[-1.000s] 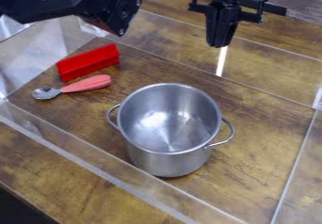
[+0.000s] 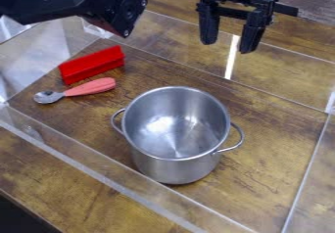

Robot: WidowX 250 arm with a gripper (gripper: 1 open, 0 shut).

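My gripper (image 2: 229, 29) hangs open at the top of the view, above the back of the wooden table, with nothing between its two dark fingers. In front of it and lower in the view stands an empty steel pot (image 2: 175, 139) with two side handles. To the left of the pot lie a red block (image 2: 92, 64) and a spoon (image 2: 92, 87) with a pink handle.
A dark piece of the robot (image 2: 98, 2) fills the top left. Clear plastic strips or panels edge the left and front of the area. The wooden table (image 2: 275, 100) is bare to the right and behind the pot.
My gripper has stayed in place and opened, so its two fingers now show apart. The pot, block and spoon have not moved.
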